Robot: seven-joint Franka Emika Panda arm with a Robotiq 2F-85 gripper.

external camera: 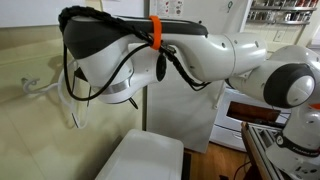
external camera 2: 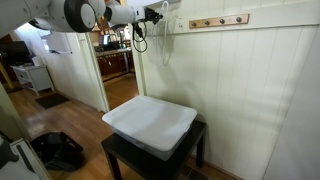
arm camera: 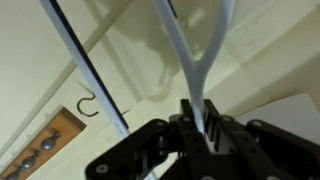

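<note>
A white plastic piece, seemingly a hanger (arm camera: 196,62), forks in two in the wrist view. Shut on its narrow stem is my gripper, its black fingers close around it. In exterior view 1 the white loop (external camera: 80,112) hangs beside the wall, left of the arm, which hides the fingers there. High near the wall in exterior view 2, the gripper (external camera 2: 152,17) is small, and the white hanger (external camera 2: 165,26) shows beside it. A thin dark hook (arm camera: 88,104) sits against the pale wall.
A wooden peg rail (external camera 2: 220,20) is fixed on the panelled wall. Below stands a white-lidded bin (external camera 2: 152,122) on a black table (external camera 2: 128,153). A long pale metallic strip (arm camera: 85,66) crosses the wrist view beside the hook.
</note>
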